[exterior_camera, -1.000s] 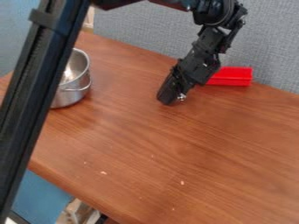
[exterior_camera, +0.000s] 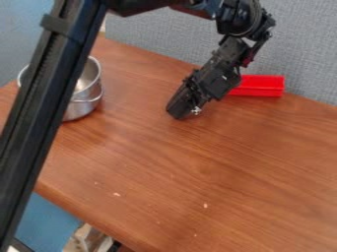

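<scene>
My black gripper is low over the middle back of the wooden table, angled down and left, its tips at or just above the surface. It looks shut. A small shiny silver piece shows by its tips; I cannot tell whether that is part of the gripper or a separate object. A steel pot stands at the left, partly hidden behind a black bar, apart from the gripper.
A red tray-like object lies at the back, behind the gripper, against the grey panel. The front and right of the table are clear. The table's edge runs along the lower left.
The gripper has shifted slightly to the left. The pot and red object have not visibly moved.
</scene>
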